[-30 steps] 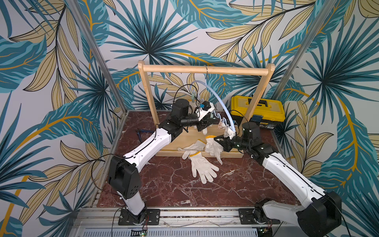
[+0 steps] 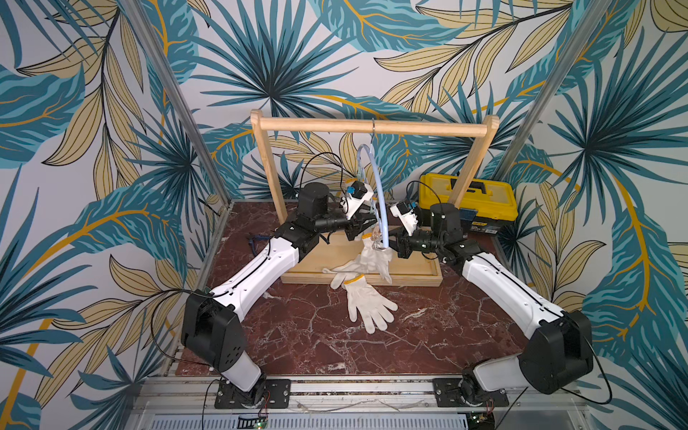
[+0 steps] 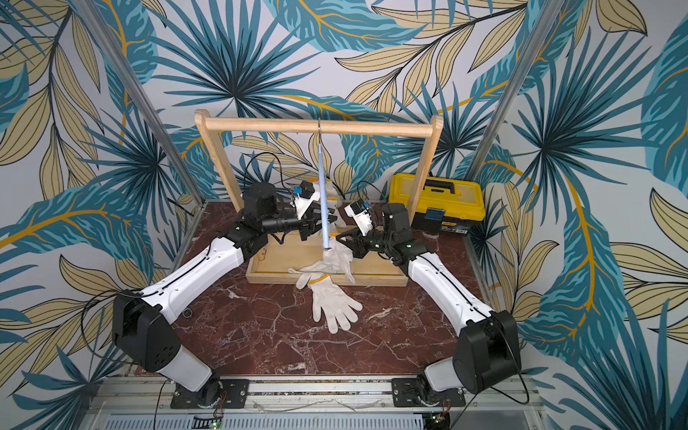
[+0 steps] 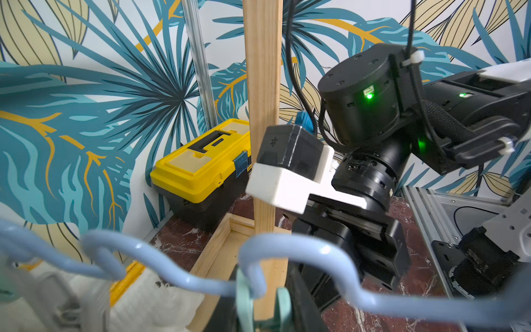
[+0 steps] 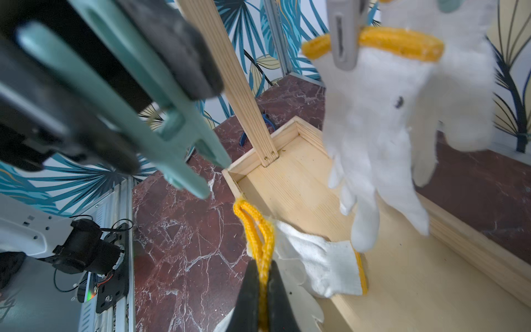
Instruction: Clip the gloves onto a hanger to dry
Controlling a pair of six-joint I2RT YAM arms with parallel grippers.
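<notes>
My left gripper is shut on a mint clip (image 4: pixel 243 301) of the light blue hanger (image 4: pixel 309 251). In the right wrist view, that mint clip (image 5: pixel 190 138) sits up and left of the held cuff, its jaws pointing down and apart. My right gripper is shut on the yellow cuff (image 5: pixel 260 229) of a white glove (image 2: pixel 372 263), which hangs over the tray. A grey clip (image 5: pixel 347 38) grips another white glove (image 5: pixel 376 110) by its orange cuff. One more glove (image 2: pixel 369 304) lies across the tray's front edge onto the table.
The hanger hangs from a wooden rail (image 2: pixel 315 124) over a shallow wooden tray (image 2: pixel 301 278). A yellow toolbox (image 2: pixel 458 193) stands behind the right post. Dark red marble tabletop (image 2: pixel 458 322) is free in front.
The hanger has swung round and its near end moved left. My right gripper has shifted left and slightly away with the glove; the left gripper has moved a little left.
</notes>
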